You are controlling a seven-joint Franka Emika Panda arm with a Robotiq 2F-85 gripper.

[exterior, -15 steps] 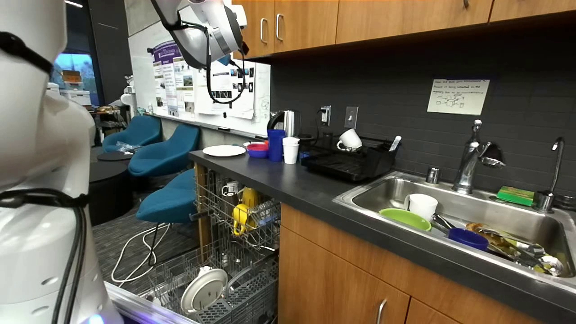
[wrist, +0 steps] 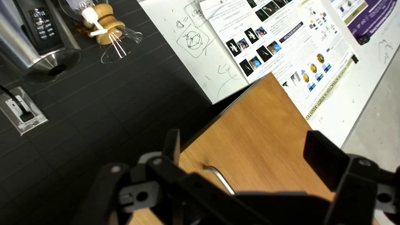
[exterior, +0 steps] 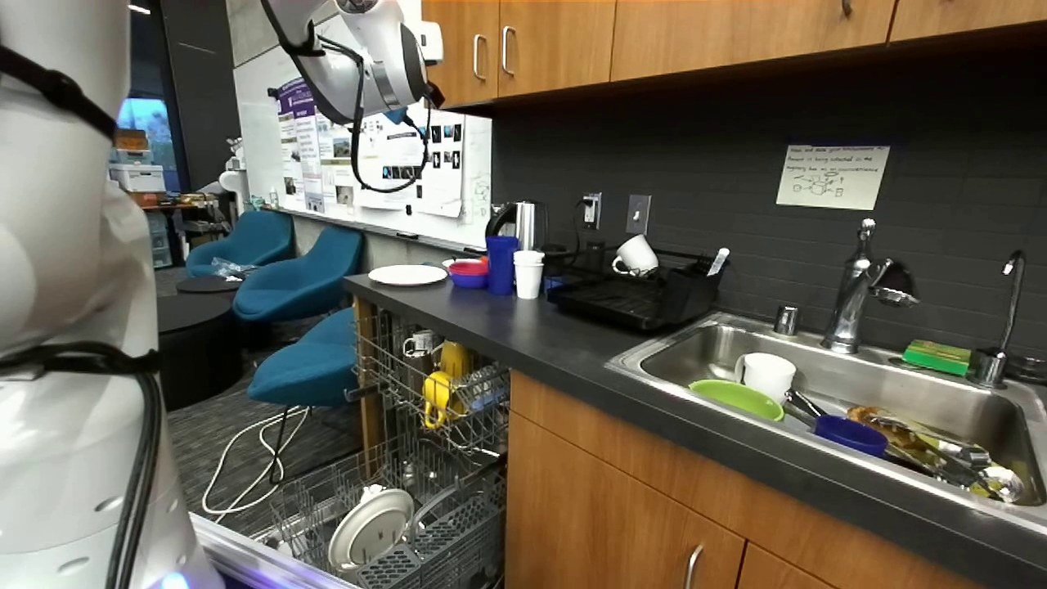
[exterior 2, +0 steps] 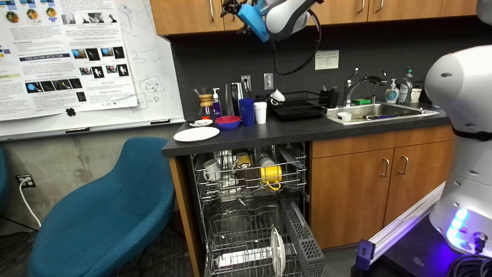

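Note:
High above the counter, level with the wall cabinets, my gripper is open. Its two black fingers (wrist: 173, 145) stand wide apart with no object between them. Behind the gap, in the wrist view, appear a wooden cabinet door (wrist: 247, 131) and its metal handle (wrist: 219, 178). Exterior view 2 shows the gripper at the top edge, with its blue mount and the white arm. In the open dishwasher, a yellow mug (exterior 2: 271, 174) and a white mug (exterior 2: 211, 170) sit in the upper rack, with a white plate (exterior 2: 275, 251) upright in the lower rack.
The counter (exterior: 579, 343) bears a white plate (exterior: 407, 275), a blue cup (exterior: 501, 265), white cups (exterior: 527, 275) and a black dish rack (exterior: 618, 303) with a tilted mug. The sink (exterior: 677, 355) holds several dishes. A teal chair (exterior 2: 110, 207) stands left of the dishwasher.
In exterior view 1 the upper arm and its hanging cable have shifted a little to the left. The dishes and racks look unchanged.

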